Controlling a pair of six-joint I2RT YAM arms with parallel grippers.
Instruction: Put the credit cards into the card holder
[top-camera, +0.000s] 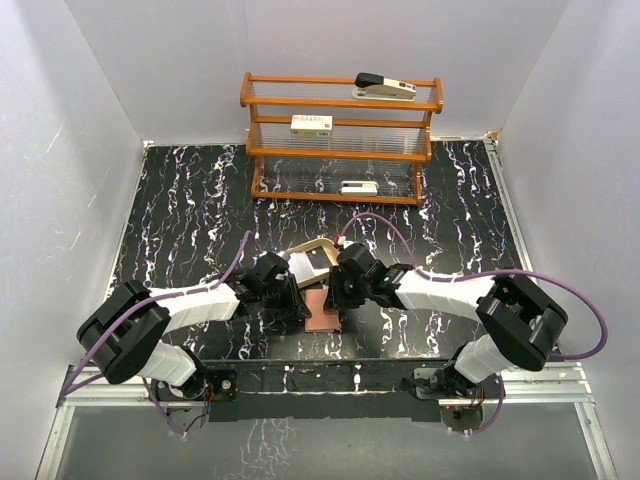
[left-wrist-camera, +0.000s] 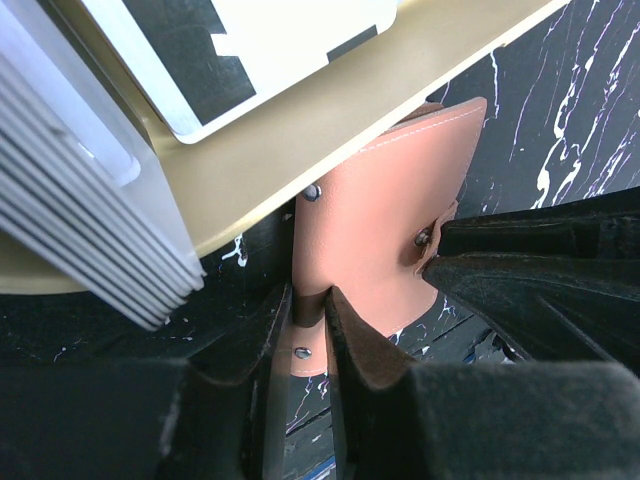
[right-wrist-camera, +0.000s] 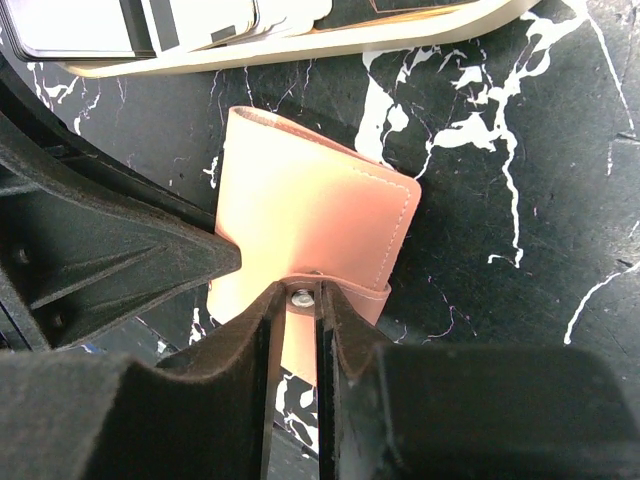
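Observation:
The salmon-pink card holder (top-camera: 321, 318) lies on the table between the two arms, its body closed over. In the left wrist view my left gripper is shut on the left edge of the holder, near a metal snap. At the holder's opposite edge is my right gripper, its fingertips close together at a flap with a silver snap (right-wrist-camera: 302, 299). A narrow gap shows between them; whether they pinch the flap cannot be seen. Just beyond the holder, cards (left-wrist-camera: 240, 50) lie in a beige tray (left-wrist-camera: 330, 145), with a stack of pale card edges (left-wrist-camera: 90, 200) beside them.
A wooden rack (top-camera: 341, 153) stands at the back, carrying a stapler (top-camera: 384, 87), a small box (top-camera: 311, 126) and a small white item (top-camera: 359, 188). The black marbled table is clear to both sides of the tray. Both arms crowd the holder.

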